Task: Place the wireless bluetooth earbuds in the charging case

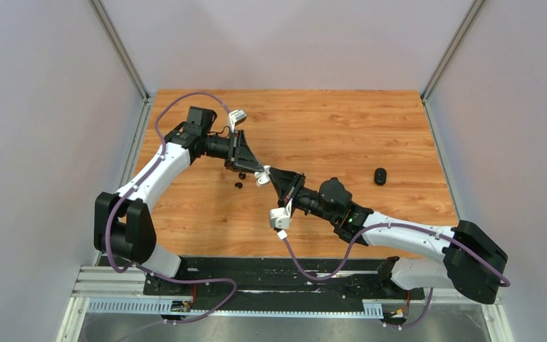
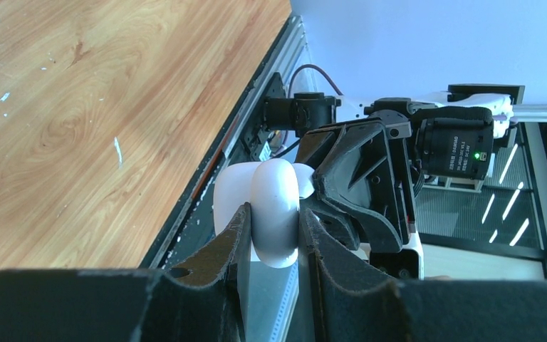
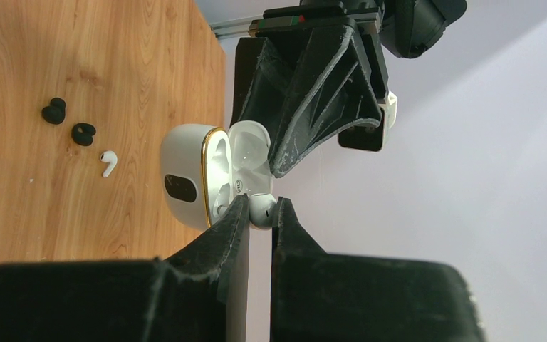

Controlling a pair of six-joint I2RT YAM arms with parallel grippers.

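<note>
The white charging case (image 3: 181, 174), lid open, with a gold rim, is held up between the two arms near the table's middle. My left gripper is shut on the case, seen as a white rounded piece between its fingers. My right gripper is shut on a small white piece, apparently an earbud, touching or right beside the open case; whether it sits in a slot is hidden. A loose white earbud (image 3: 108, 160) lies on the wooden table (image 1: 327, 121) below.
Two small black pieces (image 3: 83, 134) lie beside the loose earbud. A black oval object (image 1: 380, 177) lies at the right of the table. The back and right of the table are otherwise clear.
</note>
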